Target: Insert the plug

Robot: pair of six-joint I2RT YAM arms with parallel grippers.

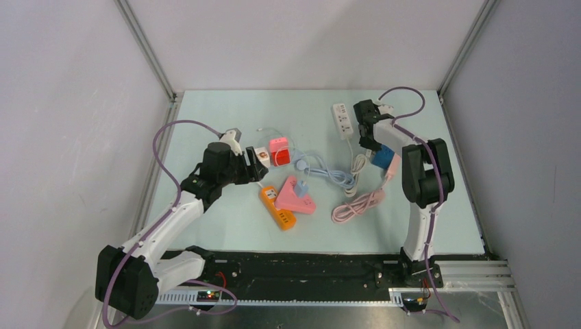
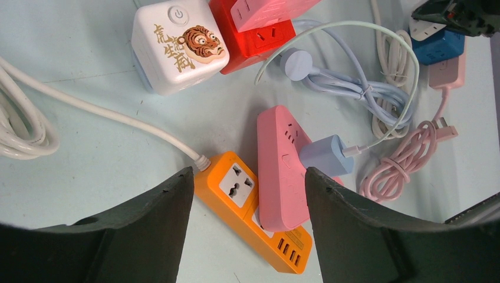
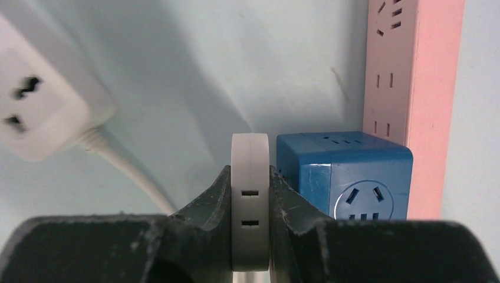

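A white charger (image 3: 250, 156) with two dark slots is gripped upright by my right gripper; its prongs are hidden from view. Just beside it in the right wrist view sits a blue cube adapter (image 3: 371, 168), with slots in its faces. The cube lies against the socket face of a pink power strip (image 3: 388, 68). Whether charger and cube touch, I cannot tell. In the top view, my right gripper (image 1: 371, 147) is low by the cube's left side. My left gripper stands open and empty above an orange strip (image 2: 236, 203).
A pink triangular strip (image 2: 274, 171) with a light blue charger (image 2: 326, 152) leans by the orange one. A white cube (image 2: 171, 44) and red cube (image 2: 250, 41) sit beyond. Coiled cables fill the middle; a white strip (image 1: 342, 120) lies at the back.
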